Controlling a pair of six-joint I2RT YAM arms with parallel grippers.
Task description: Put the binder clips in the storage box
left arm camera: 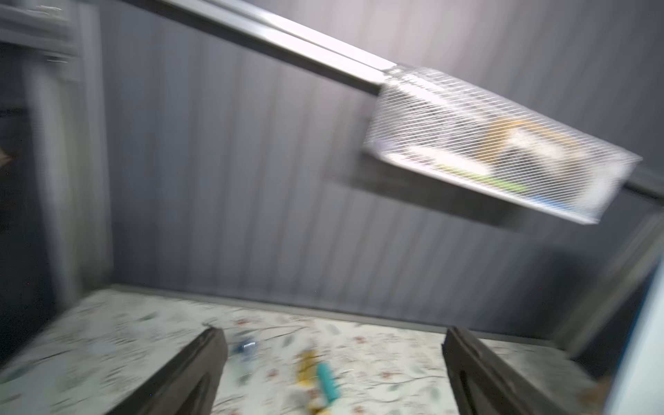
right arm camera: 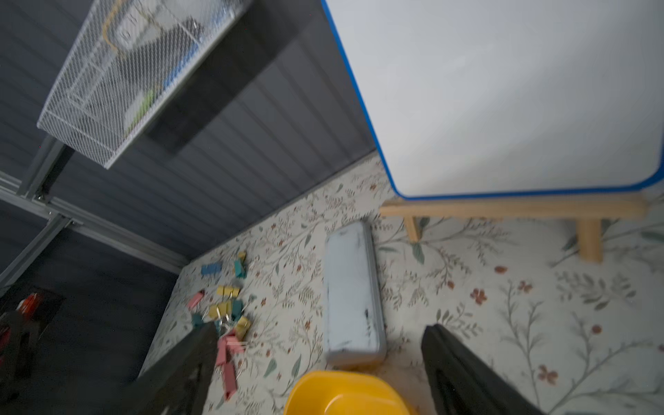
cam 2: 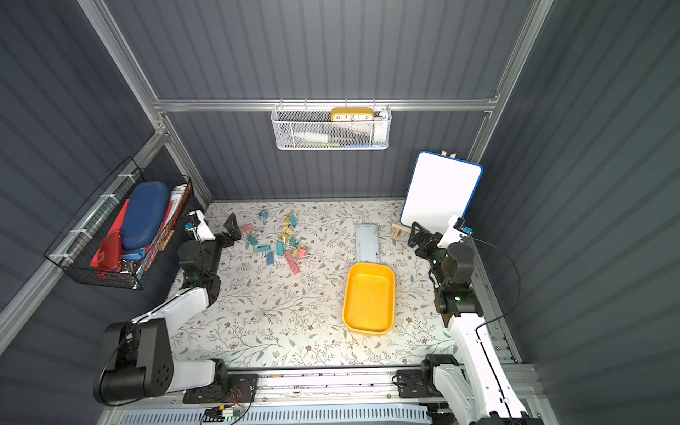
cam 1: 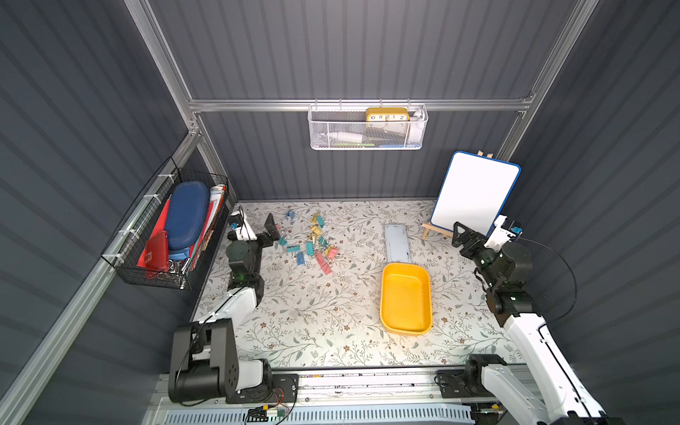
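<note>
Several binder clips in pink, teal, blue and yellow lie loose on the back left of the table; among them are a pink clip point(cam 1: 323, 262), a teal clip point(cam 1: 309, 248) and a blue clip point(cam 1: 300, 258). To their right stands an open yellow box point(cam 1: 406, 329), empty. A pale grey case point(cam 1: 397, 243) lies flat behind it; I cannot tell which is the storage box. My left gripper is open and empty, left of the clips. Open too, my right gripper is raised near the whiteboard, with nothing between its fingers.
At the back right a whiteboard point(cam 1: 474, 192) leans on a wooden easel. A white mesh basket point(cam 1: 368, 136) hangs on the back wall, and a black wire basket point(cam 1: 152, 279) on the left wall. The front middle of the table is clear.
</note>
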